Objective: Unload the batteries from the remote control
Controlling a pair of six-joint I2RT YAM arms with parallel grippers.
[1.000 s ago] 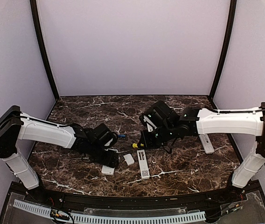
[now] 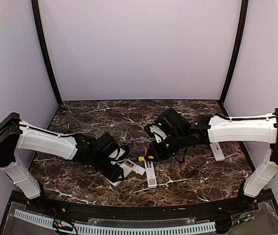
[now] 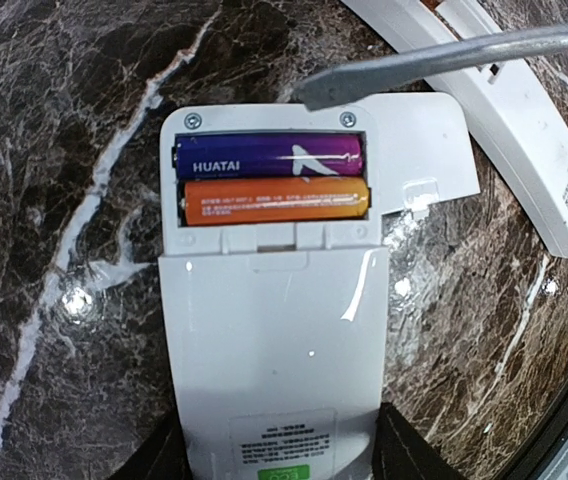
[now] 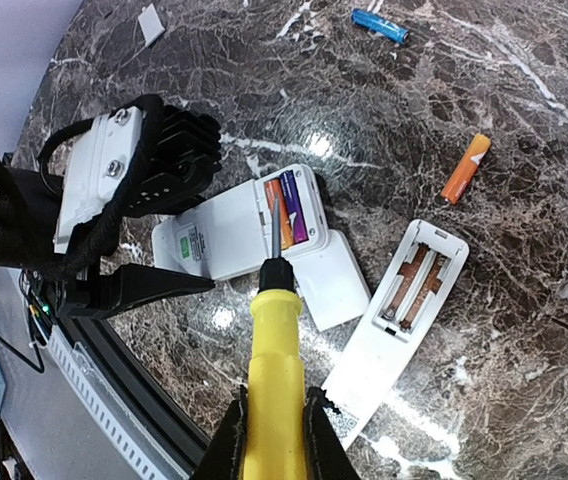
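A white remote control (image 3: 274, 340) lies back side up, its lower end between the fingers of my left gripper, which is shut on it. Its uncovered bay holds a purple battery (image 3: 269, 157) and an orange battery (image 3: 274, 201) side by side. My right gripper is shut on the yellow handle of a screwdriver (image 4: 276, 350). In the right wrist view the metal shaft points toward the bay. From the left wrist view the grey tip (image 3: 334, 88) appears just beyond the bay's edge; contact cannot be told.
Partly against the remote lies a white cover (image 4: 330, 280). Beside it is another remote (image 4: 394, 320) with an empty bay. A loose orange battery (image 4: 466, 168) and a blue battery (image 4: 379, 25) rest on the marble table. Another white remote (image 2: 217, 152) lies far right.
The remote in my left gripper has turned and shifted right, closer to the cover, and more of its bay shows. The right gripper's screwdriver has come slightly lower in the top view.
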